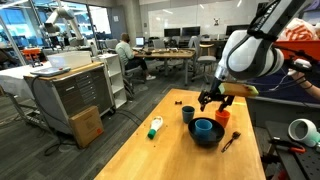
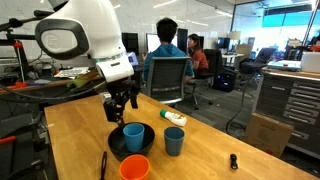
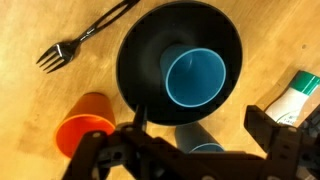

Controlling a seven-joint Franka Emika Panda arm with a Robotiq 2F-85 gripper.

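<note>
My gripper (image 2: pixel 121 108) is open above a round black bowl (image 2: pixel 119 149), with nothing between its fingers. A blue cup (image 3: pixel 195 77) stands in the bowl, beyond the fingertips in the wrist view. Close beside the bowl are an orange cup (image 3: pixel 85 125) and a dark grey-blue cup (image 3: pixel 195 138); in the wrist view the grey-blue one lies partly hidden behind the gripper. A black fork (image 3: pixel 60 55) rests on the wooden table on the side toward the orange cup. On the opposite side lies a white bottle with a green cap (image 3: pixel 293 98).
A small black object (image 2: pixel 233 161) sits farther along the table, away from the bowl. Much of the wooden table (image 1: pixel 125 158) is bare. Office desks, chairs and seated people are in the background, clear of the tabletop.
</note>
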